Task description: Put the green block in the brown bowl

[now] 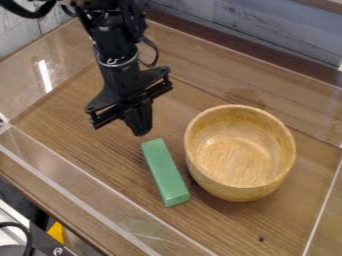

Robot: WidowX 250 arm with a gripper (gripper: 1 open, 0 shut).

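The green block [166, 173] lies flat and lengthwise on the wooden table, just left of the brown bowl [274, 121]. That bowl is large, upright and empty inside. Up and to the left of the block's far end is my black gripper [139, 128], its fingers together with nothing seen between them. A small gap of bare table shows between the fingertips and the block.
Bare wooden table [64, 125] stretches to the left and behind the bowl. A pale wall [274, 35] closes off the back. Dark cabling and a yellow item [56, 232] sit at the lower left corner.
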